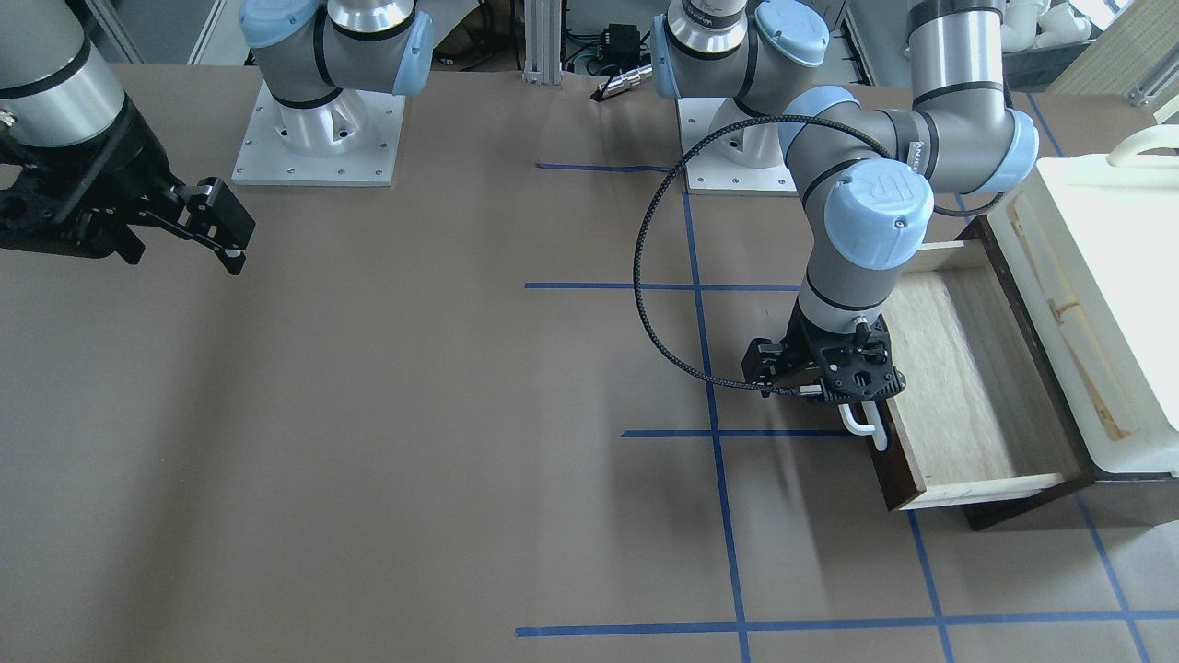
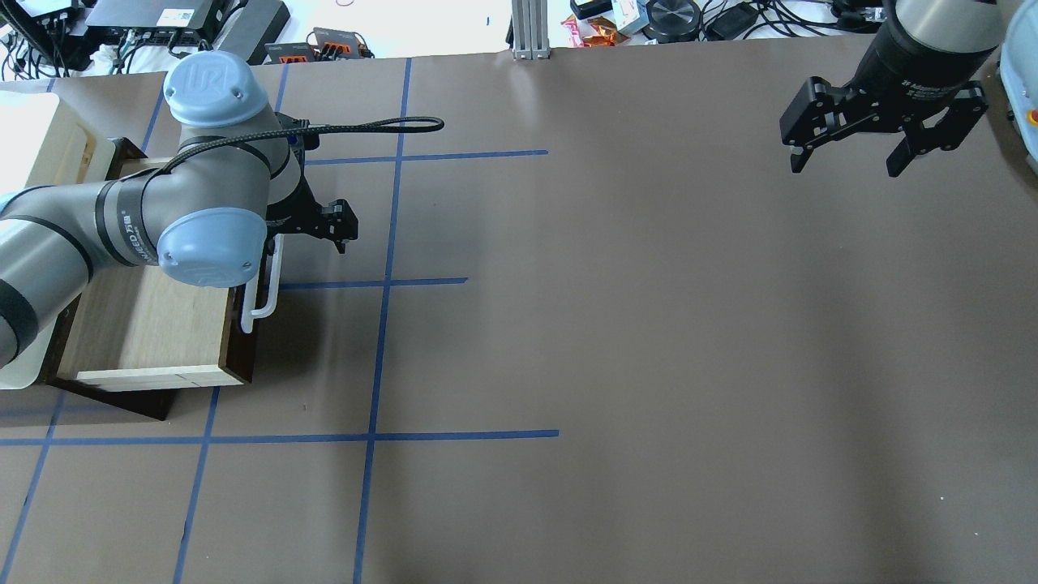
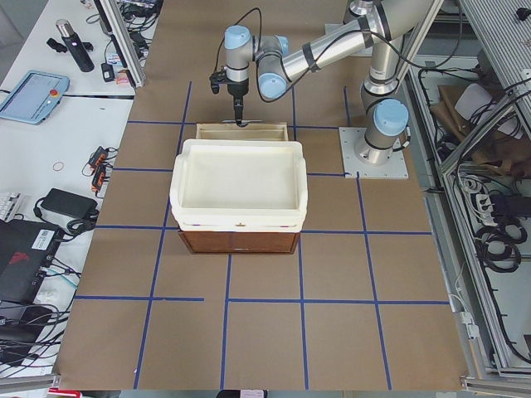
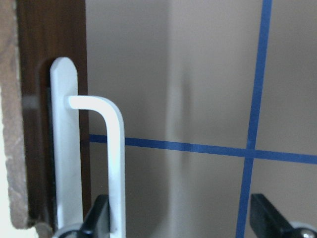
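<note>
A wooden drawer point(image 1: 973, 365) with a dark front stands pulled out of a cabinet under a white tray point(image 3: 238, 186). Its white bar handle point(image 4: 117, 148) fills the left of the wrist view. My gripper point(image 1: 818, 370) is down at this handle; in the wrist view the left finger point(image 4: 96, 223) touches the bar's lower part, while the right finger point(image 4: 265, 218) stands well apart from it over the table. The fingers are open. In the top view the arm hides part of the drawer.
A second black gripper point(image 2: 885, 136) hangs idle at the opposite side. The taped table between is clear. Other arm bases point(image 1: 315, 155) stand at the back, with cables and equipment beyond the table's edge.
</note>
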